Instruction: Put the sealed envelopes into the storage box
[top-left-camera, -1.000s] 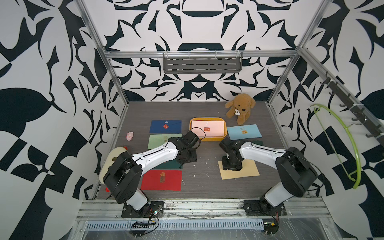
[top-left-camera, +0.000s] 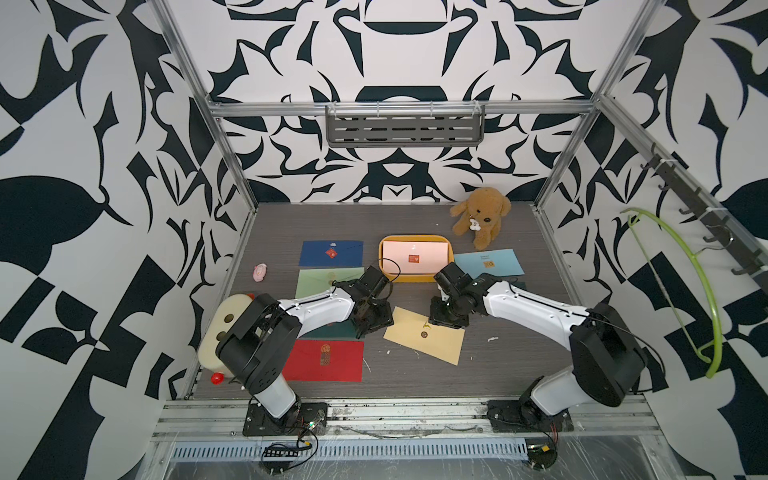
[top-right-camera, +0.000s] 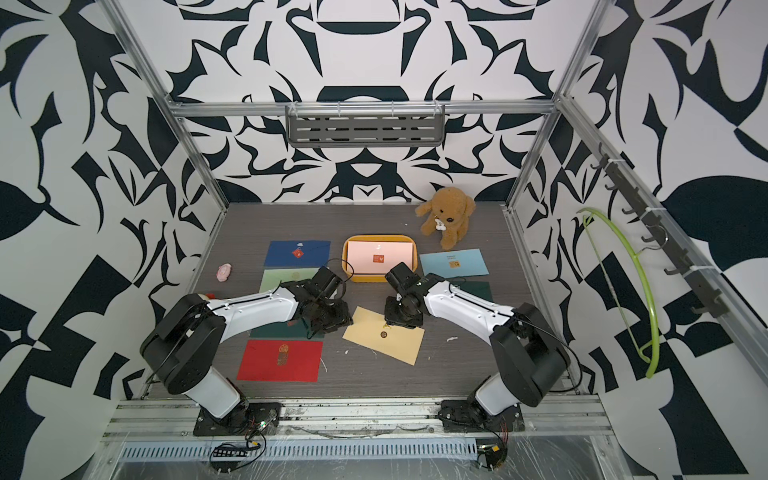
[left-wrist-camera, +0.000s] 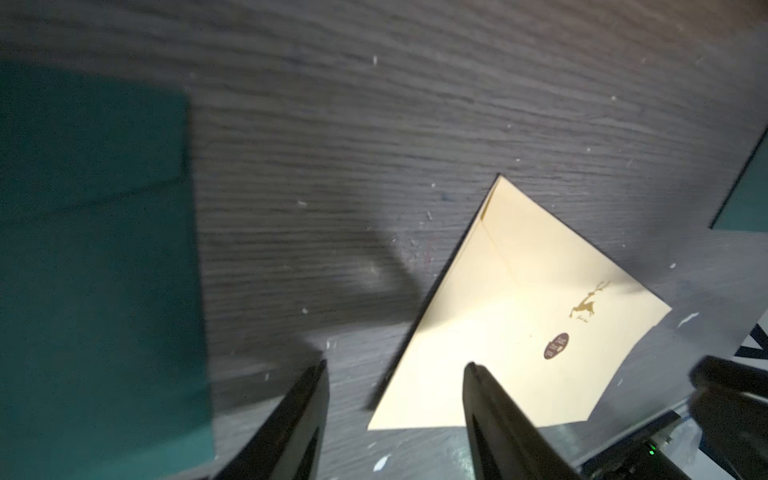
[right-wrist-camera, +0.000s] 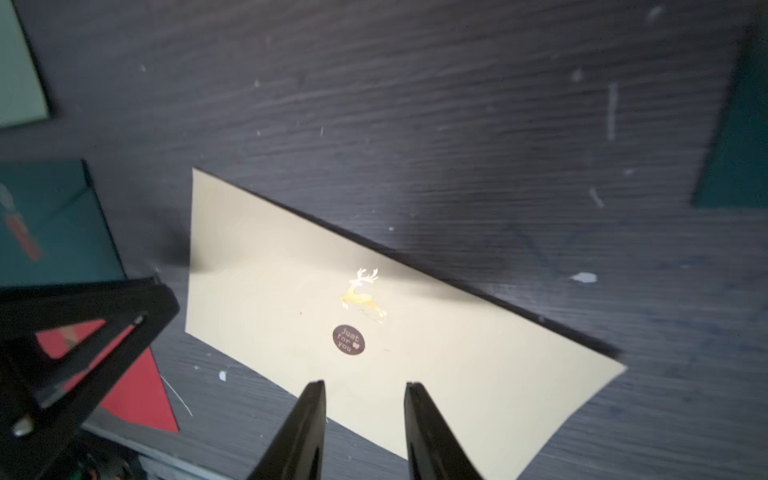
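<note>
The cream envelope (top-left-camera: 440, 345) with a deer print lies slanted on the table between my arms. Above its upper edge is my right gripper, open, its fingers parted with nothing held between them. My left gripper is open at the envelope's left end, empty. An orange-yellow storage box (top-left-camera: 434, 279) at the back holds a pink envelope (top-left-camera: 398, 256). To the left lie a navy envelope (top-left-camera: 312, 254), a light green one (top-left-camera: 312, 283), a dark teal one (left-wrist-camera: 96, 320) partly under my left arm, and a red one (top-left-camera: 304, 361).
Right of the box lie a light blue envelope (top-left-camera: 509, 261) and a dark green one (top-right-camera: 478, 289), partly covered by my right arm. A brown plush dog (top-left-camera: 489, 209) sits behind them. A small pink object (top-left-camera: 259, 272) is at far left. The front right table is clear.
The cream envelope has shifted left and turned askew. The cream envelope has moved left. My left arm has barely moved.
</note>
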